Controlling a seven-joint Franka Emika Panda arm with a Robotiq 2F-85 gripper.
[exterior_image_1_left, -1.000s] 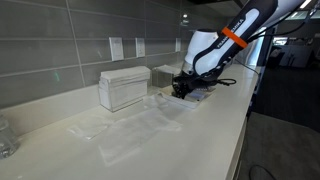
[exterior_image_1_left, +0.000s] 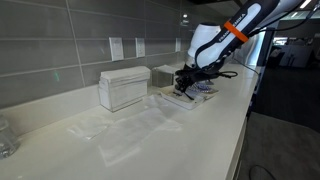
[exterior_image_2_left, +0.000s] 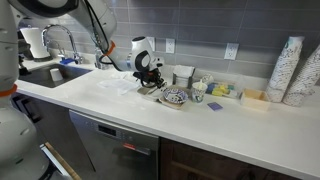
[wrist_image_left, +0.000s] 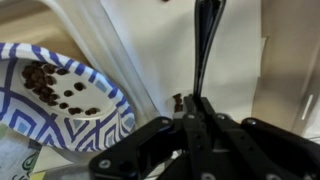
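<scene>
In the wrist view my gripper is shut on a dark, slender utensil (wrist_image_left: 207, 40), perhaps a spoon; its far end runs out of the frame. Below lies a white tray (wrist_image_left: 158, 50) with a small cluster of dark brown pieces (wrist_image_left: 178, 103) near the fingers. A blue-and-white patterned bowl (wrist_image_left: 113, 107) stands at the left, with more brown pieces inside. From outside, my gripper (exterior_image_2_left: 153, 84) hangs low over the counter, left of the patterned bowl (exterior_image_2_left: 175, 96). What its fingers hold is too small to make out there.
A white box-like appliance (exterior_image_1_left: 123, 88) stands against the tiled wall. Farther right are a light wooden box (exterior_image_2_left: 254, 99) and a blue cloth or sponge (exterior_image_2_left: 215, 107). Clear sheets (exterior_image_1_left: 135, 130) lie flat on the counter; its front stretch is free.
The arm is a little higher above the tray than it was about a second ago. The counter items look unmoved.
</scene>
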